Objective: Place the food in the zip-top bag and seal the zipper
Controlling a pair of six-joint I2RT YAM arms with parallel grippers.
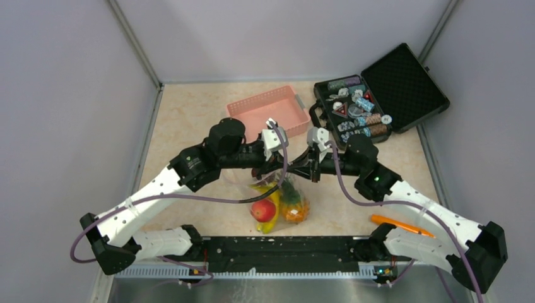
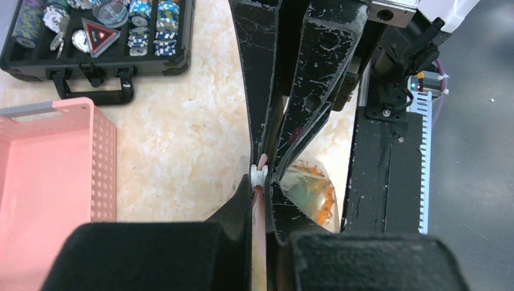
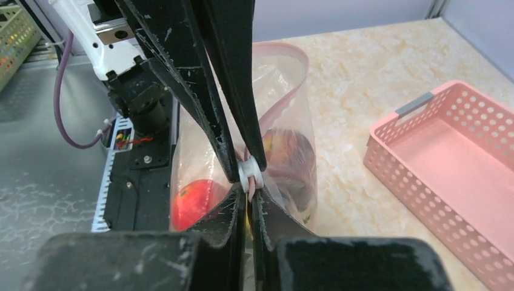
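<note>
The clear zip top bag (image 3: 285, 91) stands below both grippers with an apple (image 1: 263, 210), a banana (image 1: 272, 222), a pineapple (image 1: 293, 205) and another fruit (image 3: 288, 151) inside. The white zipper slider (image 3: 250, 174) sits on the pink zip strip where my grippers meet. My left gripper is shut on the bag's zip top. My right gripper (image 1: 296, 168) is shut, its tips close against the slider; whether it grips anything there is unclear.
A pink basket (image 1: 258, 107) stands behind the bag. An open case of chips (image 1: 344, 85) lies at back right. An orange marker (image 1: 402, 226) lies near the front right edge. The table's left side is clear.
</note>
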